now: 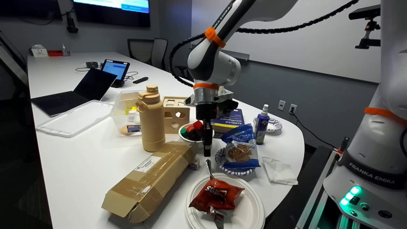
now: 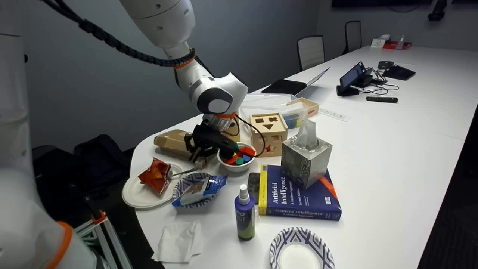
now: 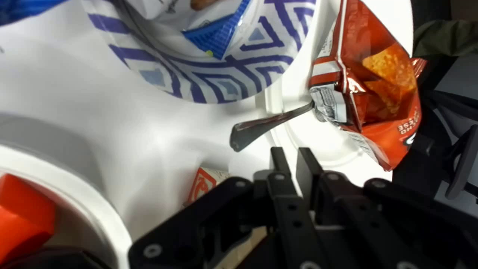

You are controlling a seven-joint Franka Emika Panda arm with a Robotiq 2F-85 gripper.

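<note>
My gripper is part open, with a narrow gap between its fingertips and nothing seen in it. In exterior view 1 the gripper (image 1: pixel 207 152) hangs just above the handle of a metal utensil (image 1: pixel 209 168). That utensil (image 3: pixel 264 127) leans over the rim of a white plate (image 1: pixel 192 204), and its other end is hidden by a red chip bag (image 1: pixel 217 194). In the wrist view the chip bag (image 3: pixel 376 89) has a printed picture showing orange chips. The fingertips are apart from utensil and bag.
Beside the gripper stand a white bowl of coloured blocks (image 2: pixel 237 166), a small box (image 3: pixel 207 181) and a long cardboard box (image 1: pixel 152 183). A blue cookie bag (image 1: pixel 240 152) lies on a patterned plate (image 3: pixel 215 80). A tan bottle (image 1: pixel 151 122) rises behind the cardboard box.
</note>
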